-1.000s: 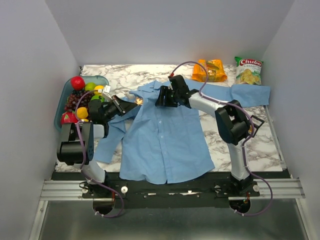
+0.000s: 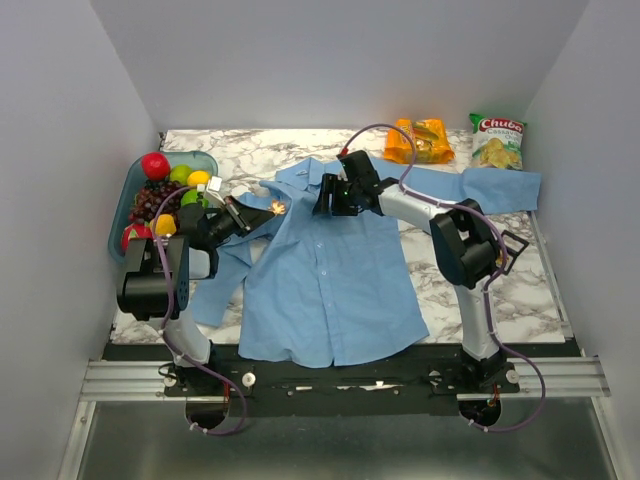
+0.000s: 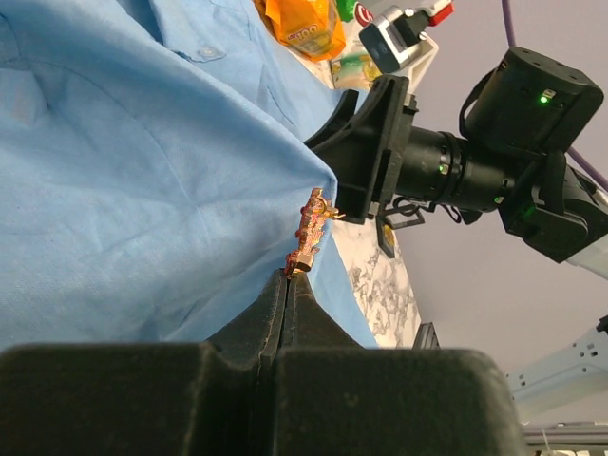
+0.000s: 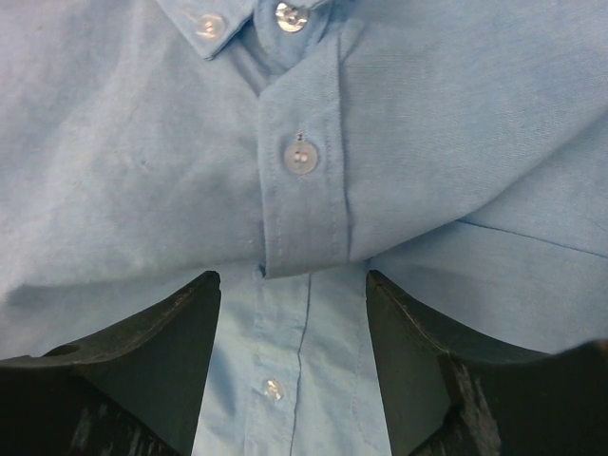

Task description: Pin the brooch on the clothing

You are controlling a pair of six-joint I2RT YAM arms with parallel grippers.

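Note:
The blue button shirt (image 2: 330, 290) is spread over the table, its upper part lifted in a fold. A small gold-copper brooch (image 3: 312, 226) stands out from the fingertips of my left gripper, which is shut on it. In the left wrist view the brooch overlaps the edge of the raised fold; whether it touches the cloth I cannot tell. From above, the brooch (image 2: 278, 208) is left of the shirt's chest. My right gripper is open over the chest, its fingertips apart on either side of the button placket (image 4: 302, 204).
A bin (image 2: 120, 215) of fruit stands at the left, close behind my left arm. An orange snack bag (image 2: 432, 142) and a chips bag (image 2: 496, 143) are at the back right. Bare marble table (image 2: 490, 300) shows on the right.
My left gripper and the brooch have shifted only slightly, a little downward. The right gripper stays almost in place over the shirt.

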